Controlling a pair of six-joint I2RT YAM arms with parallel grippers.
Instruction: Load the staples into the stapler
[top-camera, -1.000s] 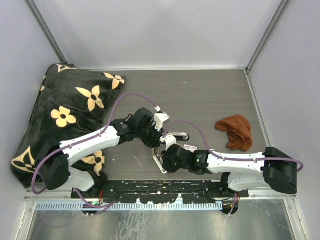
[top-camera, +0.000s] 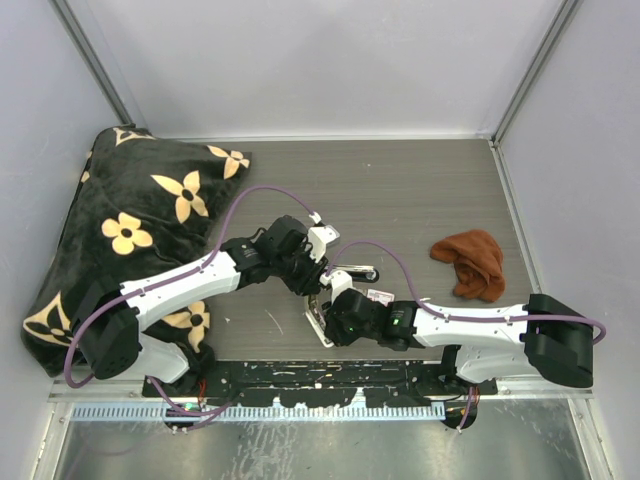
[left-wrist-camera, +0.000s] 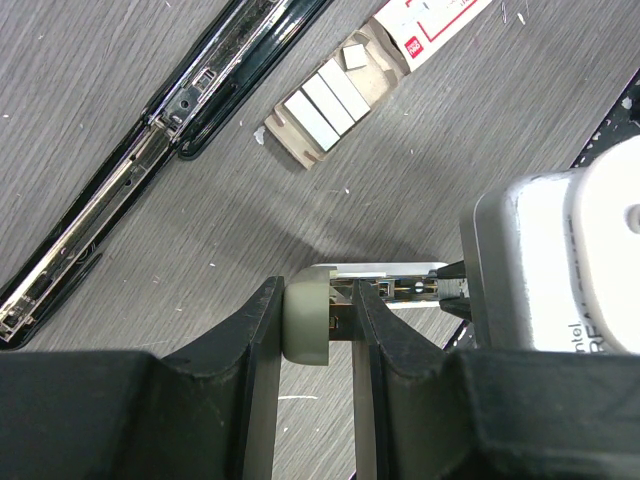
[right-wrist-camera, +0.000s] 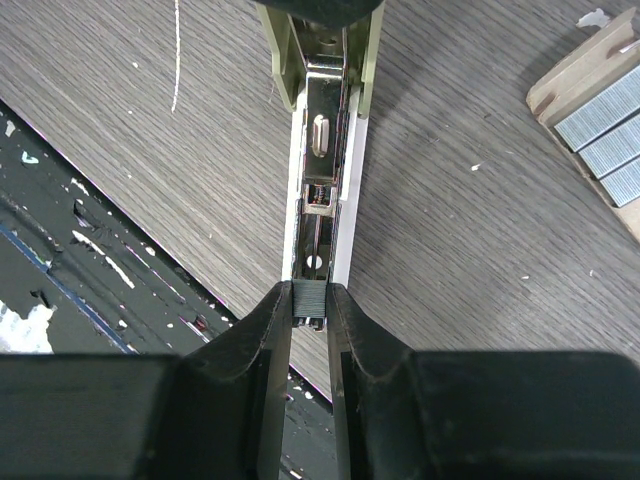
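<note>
An olive-green stapler with a white base (right-wrist-camera: 352, 190) stands opened, its metal magazine (right-wrist-camera: 323, 140) exposed in the right wrist view. My left gripper is shut on its green top part. At the magazine's near end, my right gripper is shut on a short grey staple strip (right-wrist-camera: 309, 293). The strip sits in line with the channel; whether it rests inside cannot be told. From above, both grippers (top-camera: 318, 290) meet over the stapler, and the arms hide most of it.
An open box of staples (left-wrist-camera: 325, 105) lies beside the stapler. Farther off is a second, black stapler (left-wrist-camera: 150, 150), lying opened out. A brown cloth (top-camera: 470, 264) is at the right and a dark flowered cloth (top-camera: 150, 190) at the left. The back of the table is clear.
</note>
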